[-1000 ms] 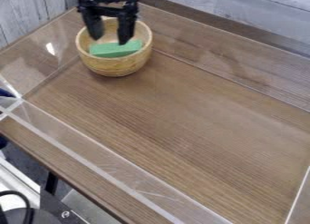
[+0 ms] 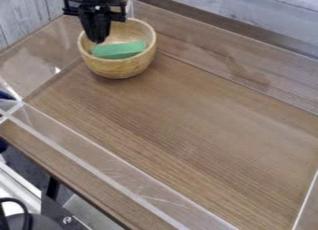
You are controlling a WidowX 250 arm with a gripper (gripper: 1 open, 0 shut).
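Note:
A light wooden bowl (image 2: 137, 66) sits at the back left of the table, holding a green block (image 2: 121, 49) that lies flat inside it. My dark gripper (image 2: 97, 34) hangs at the bowl's left rear rim, its tip reaching just inside. It looks shut, with nothing visible between its fingers, though the tips are small and dark.
The wooden tabletop (image 2: 199, 131) is clear across the middle, front and right. A pale wall runs along the back. The edges of a clear plastic panel cross the table's left side, and cables lie beyond its lower left edge.
The gripper has moved left from above the bowl's middle to its left rear rim. The green block remains in the bowl.

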